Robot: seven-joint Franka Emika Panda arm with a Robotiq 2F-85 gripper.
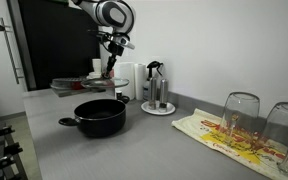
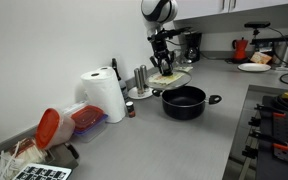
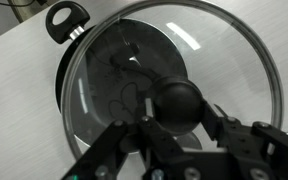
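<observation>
A glass lid with a black knob (image 3: pixel 177 104) fills much of the wrist view, my gripper shut on that knob. Through the glass the black pot (image 3: pixel 134 75) shows below, off to the left of the lid's centre. In exterior view 1 the pot (image 1: pixel 101 118) stands on the counter, and the lid (image 1: pixel 96 82) hangs above it, roughly level and apart from the rim. Exterior view 2 has the gripper (image 2: pixel 165 69) over the pot (image 2: pixel 186 101), whose inside looks empty.
Grey shakers (image 1: pixel 158 92) stand on a white plate (image 1: pixel 158 109) behind the pot. Upturned glasses (image 1: pixel 241 114) rest on a yellow cloth (image 1: pixel 209 130) at the right. A paper towel roll (image 2: pixel 101 96) and plastic containers with red lids lie along the wall. The front counter is clear.
</observation>
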